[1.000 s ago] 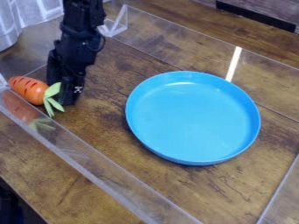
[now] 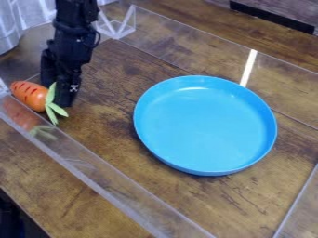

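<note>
An orange toy carrot point(image 2: 30, 94) with pale green leaves lies at the left, against the clear tray wall. My black gripper point(image 2: 59, 87) is low beside it, just behind the leaves; its fingers are dark and partly overlap the carrot's top, so whether they touch it is unclear. It appears open, with nothing clearly held. A large blue plate point(image 2: 205, 124) rests on the wooden surface to the right of the carrot.
Clear plastic walls point(image 2: 112, 186) run along the lower left and other sides of the wooden area point(image 2: 149, 56). The space behind the plate and between gripper and plate is free. A pale object sits in the upper-left corner.
My gripper has shifted slightly to the left, toward the carrot. The carrot and plate look essentially unchanged.
</note>
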